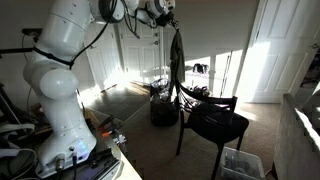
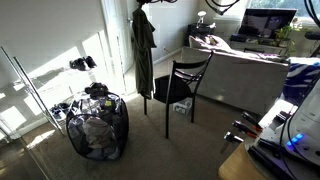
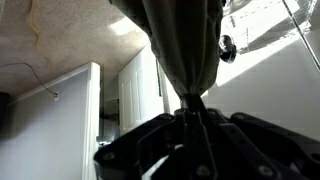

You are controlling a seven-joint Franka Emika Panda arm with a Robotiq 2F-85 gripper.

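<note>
A long dark cloth (image 1: 177, 58) hangs from my gripper (image 1: 169, 19), high above the floor in exterior view 1. Its lower end comes down near the chair's backrest. In exterior view 2 the cloth (image 2: 144, 55) dangles in folds behind and left of the chair. The wrist view shows the bunched cloth (image 3: 185, 40) narrowing to a point at the fingertips of my gripper, which is shut on it. A black wooden chair (image 1: 212, 122) stands on the carpet, its seat empty in exterior view 2.
A dark mesh hamper (image 2: 97, 132) filled with things stands left of the chair. On the floor at the right is a clear plastic bin (image 1: 241, 165). Shoes sit on a rack (image 2: 75, 65) by the wall. Carpet in front of the chair is mostly free.
</note>
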